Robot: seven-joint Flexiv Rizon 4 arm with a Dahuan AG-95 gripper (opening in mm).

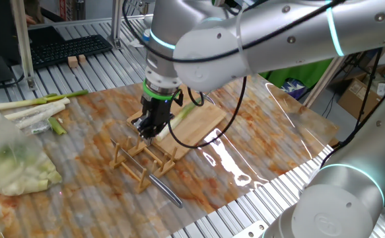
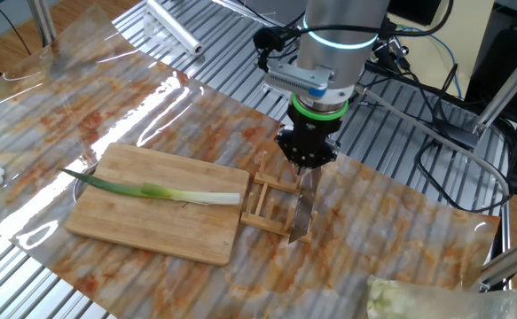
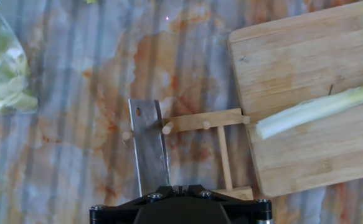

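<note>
A knife with a broad steel blade (image 3: 149,146) lies across a small wooden rack (image 3: 206,120). Its grey handle (image 1: 166,190) sticks out past the rack's near side in exterior view 1; in the wrist view the handle is hidden under my gripper. My gripper appears shut, its fingers together and nothing visible between them. In exterior view 2 the gripper (image 2: 308,167) hangs over the knife and the rack's far end. Beside the rack, a leek (image 2: 174,194) rests on the wooden cutting board (image 2: 152,232).
A clear bag of cut leeks (image 1: 17,162) and loose leek stalks (image 1: 40,106) lie at the left in exterior view 1. A keyboard (image 1: 70,51) and small wooden blocks (image 1: 76,61) sit farther back. The marbled sheet between bag and rack is bare.
</note>
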